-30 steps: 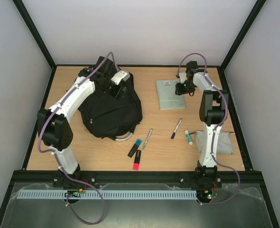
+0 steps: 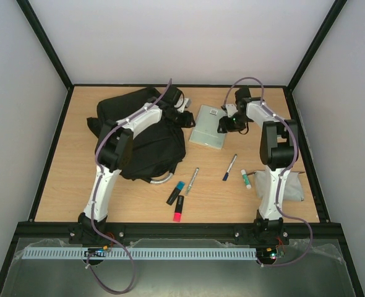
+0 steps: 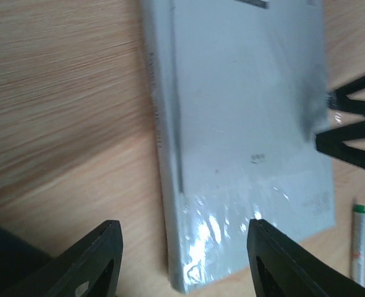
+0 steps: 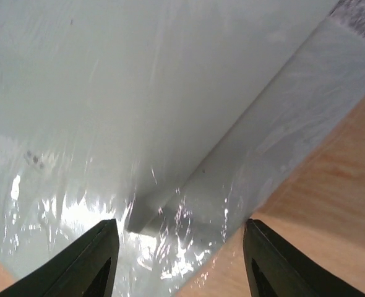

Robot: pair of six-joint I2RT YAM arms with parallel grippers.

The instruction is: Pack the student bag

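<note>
A flat grey-white book in a clear glossy cover [image 2: 207,133] lies slightly turned on the table, right of the black bag [image 2: 151,151]. My left gripper [image 2: 188,120] is at the book's left side, fingers apart. In the left wrist view, the book's near corner [image 3: 198,266] shows between its spread fingertips, touching neither. On the opposite side, my right gripper [image 2: 223,128] is over the book's right edge. Its fingers are apart in the right wrist view, with the book's cover [image 4: 188,229] beneath and between them; whether they touch it I cannot tell.
Below the book lie a blue-capped marker [image 2: 230,167], a silver pen [image 2: 193,181], and two dark highlighters, one blue-ended [image 2: 176,192] and one red-ended [image 2: 179,209]. A glue stick [image 2: 246,179] and a grey pouch [image 2: 287,185] are at right. The front middle table has two highlighters and a pen on it.
The book has slid left and turned slightly, with my right gripper moving left alongside it. My left gripper has swung right from over the bag to the book's left side.
</note>
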